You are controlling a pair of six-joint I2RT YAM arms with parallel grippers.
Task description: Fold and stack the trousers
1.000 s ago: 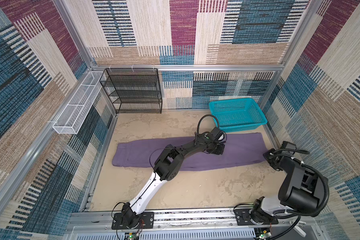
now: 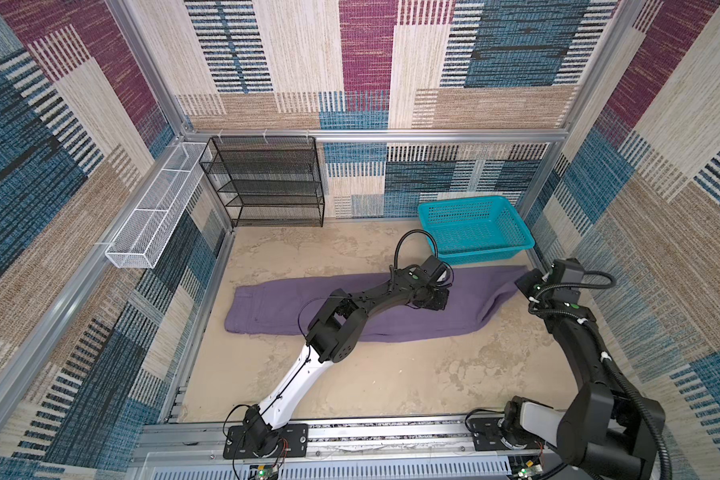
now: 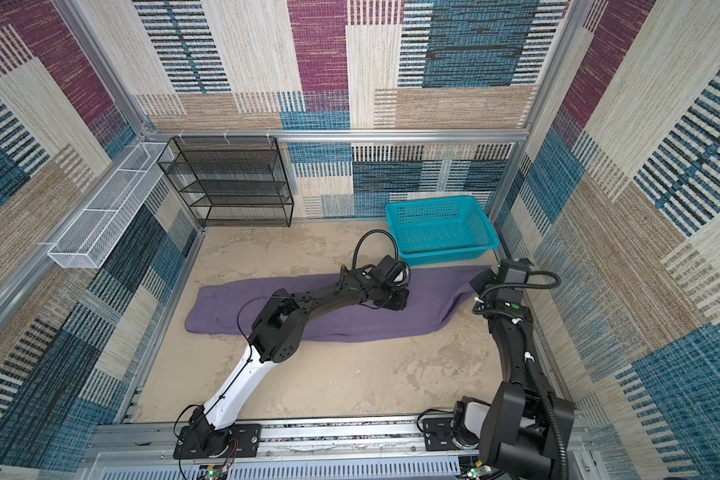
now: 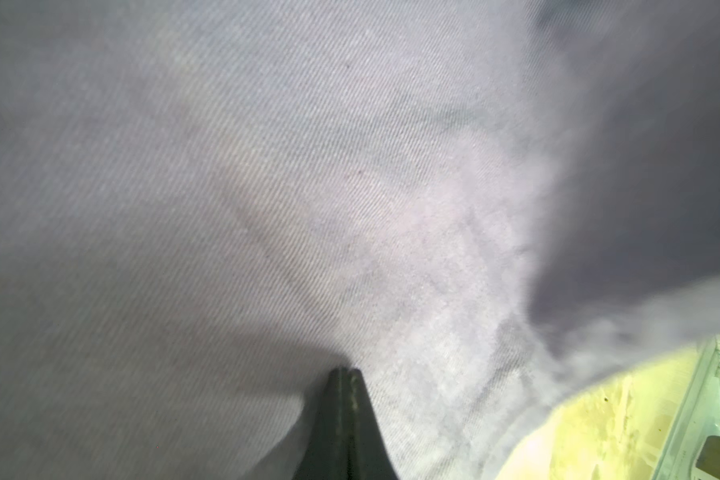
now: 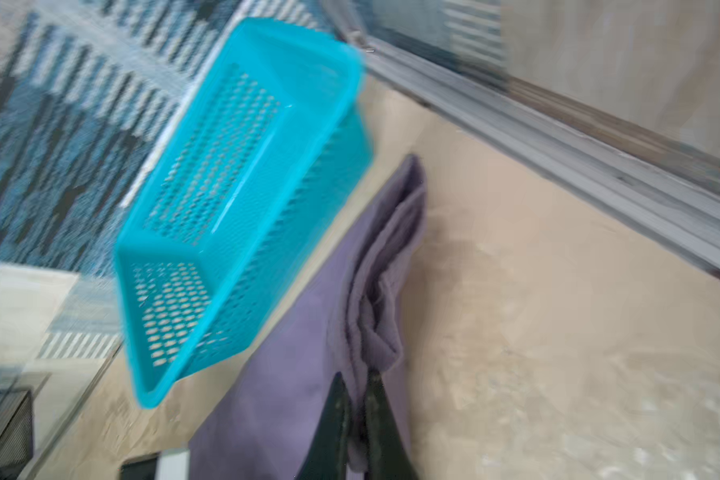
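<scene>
Purple trousers [image 2: 266,308] lie lengthwise across the table, their right end lifted and folded. My right gripper is shut on a bunched edge of that end, beside the basket in the top left view. My left gripper is shut, its tips down on the fabric near the middle of the trousers; nothing shows between its fingers. The left arm hides part of the trousers in both top views.
A teal basket [image 2: 476,249] stands at the back right, close behind the trousers. A black wire rack [image 2: 261,220] is at the back left, a white wire basket [image 2: 136,256] on the left rail. Bare table lies in front.
The right gripper rose from the right front corner toward the back, bringing the fabric up with it. The left arm stayed in place.
</scene>
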